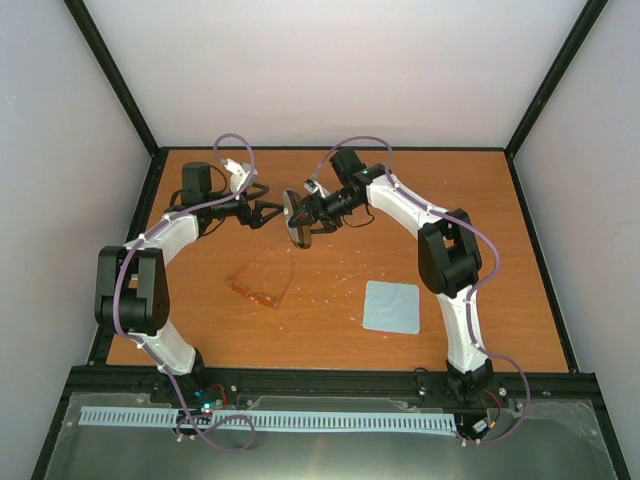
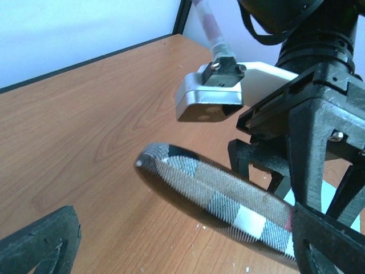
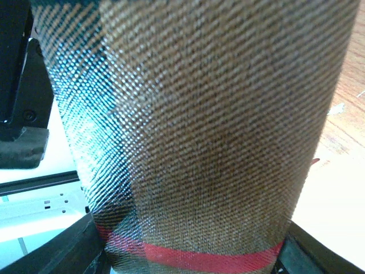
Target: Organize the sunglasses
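Observation:
A plaid glasses case (image 1: 295, 218) (image 3: 194, 131) is held upright in my right gripper (image 1: 305, 215) above the table middle, filling most of the right wrist view. My left gripper (image 1: 265, 212) hangs open just left of the case, with nothing between its fingers. Orange-framed sunglasses (image 1: 255, 296) lie on the wooden table below the two grippers.
A light blue cloth (image 1: 391, 307) lies right of centre toward the near edge of the table (image 1: 480, 200). The back and far right of the table are clear, within dark frame rails and pale walls.

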